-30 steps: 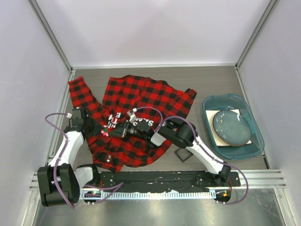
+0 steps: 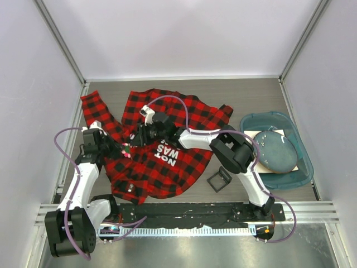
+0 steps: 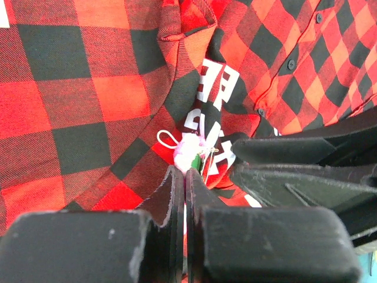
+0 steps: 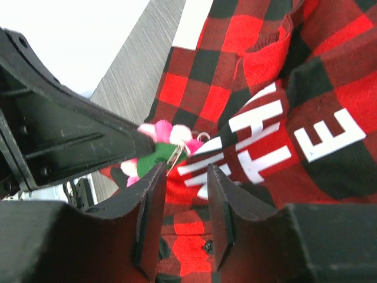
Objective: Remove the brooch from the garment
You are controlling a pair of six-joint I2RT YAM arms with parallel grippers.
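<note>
The brooch (image 2: pixel 126 149), green with pink and white pom-poms, is at the left part of the red-and-black checked garment (image 2: pixel 187 109). My left gripper is shut on its edge; the brooch (image 3: pixel 188 150) shows just beyond the fingertips. In the right wrist view the metal pin (image 4: pixel 175 157) stands out on the brooch's near side. My right gripper is part open close to the pin, with no object clearly between its fingers. Whether the pin still passes through the cloth cannot be told.
A teal basin (image 2: pixel 308 176) with a round dark cushion (image 2: pixel 274 152) stands at the right. A small black frame (image 2: pixel 219 179) lies on the table between garment and basin. Bare table (image 2: pixel 245 92) shows behind the garment.
My right gripper has moved farther back on the table. The left gripper and brooch have shifted only slightly.
</note>
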